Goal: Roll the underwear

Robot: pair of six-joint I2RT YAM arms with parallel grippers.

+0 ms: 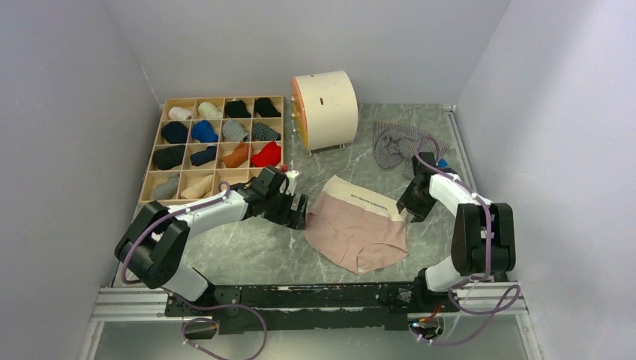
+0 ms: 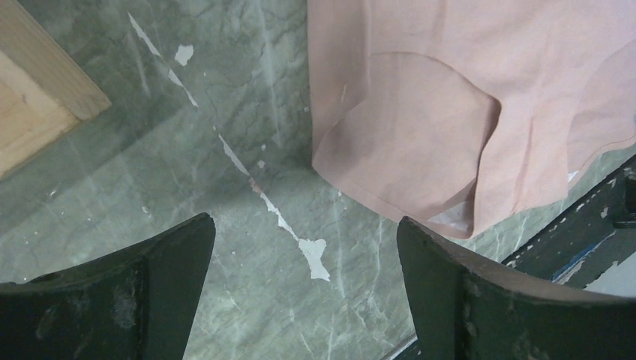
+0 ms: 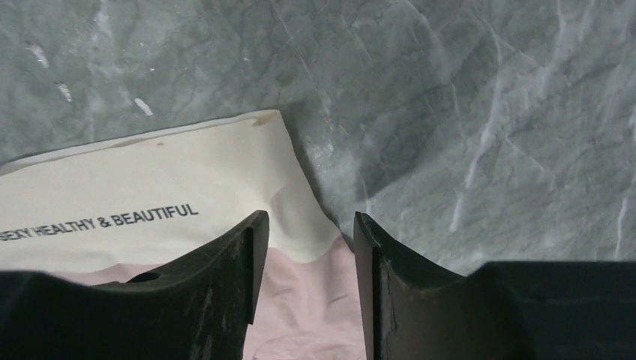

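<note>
The pink underwear (image 1: 352, 232), with a cream printed waistband (image 1: 361, 196), lies spread on the grey table. My left gripper hangs open at the underwear's left side, nothing between its fingers; below it show bare table and a pink corner (image 2: 382, 165). My right gripper is over the waistband's right end (image 3: 277, 172), its fingers apart, with the cream-and-pink edge visible between and beneath them.
A wooden grid box (image 1: 213, 139) of rolled garments is at back left. A white drum (image 1: 327, 109) stands at the back, a striped grey cloth (image 1: 394, 139) at back right. Table in front of the box is clear.
</note>
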